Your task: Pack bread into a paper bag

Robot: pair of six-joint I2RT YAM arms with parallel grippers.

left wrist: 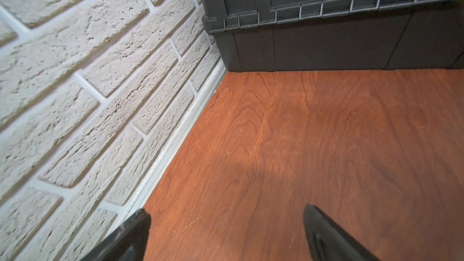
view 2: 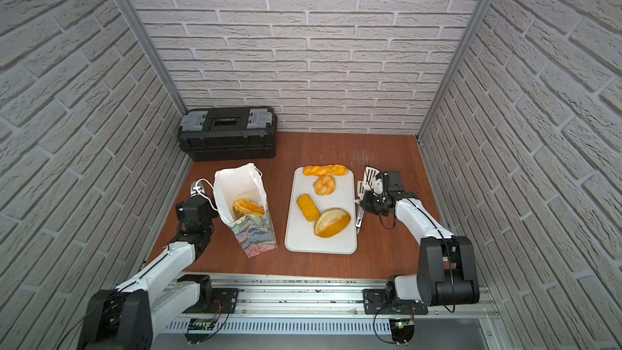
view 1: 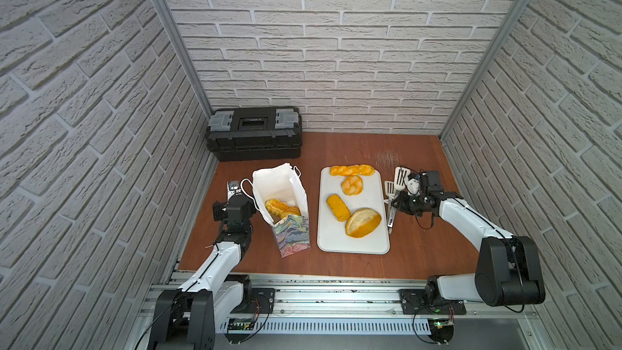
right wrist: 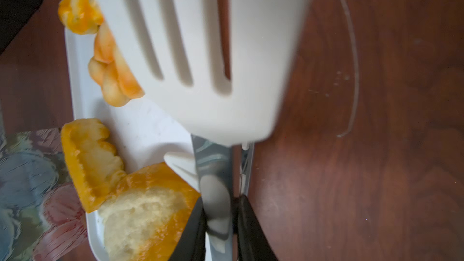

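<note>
A white paper bag (view 1: pixel 277 188) with a patterned front stands with its mouth open, golden bread (view 1: pixel 280 208) inside. On the white tray (view 1: pixel 337 239) lie a long braided loaf (view 1: pixel 351 170), a round braided roll (view 1: pixel 351 185), a yellow oblong loaf (view 1: pixel 337 207) and a large split loaf (view 1: pixel 362 223). At the tray's right edge, my right gripper is closed around the metal arm of the white slotted tongs (right wrist: pixel 212 111). Its dark fingers (right wrist: pixel 193 234) flank the metal. Left of the bag, my left gripper is open and empty, its fingers wide apart.
A black toolbox (view 1: pixel 254 133) stands at the back left, against the brick wall. The bag's white handle (view 1: pixel 248 188) loops out towards my left arm. Bare wooden table (view 1: pixel 421 149) shows behind the tongs and right of the tray.
</note>
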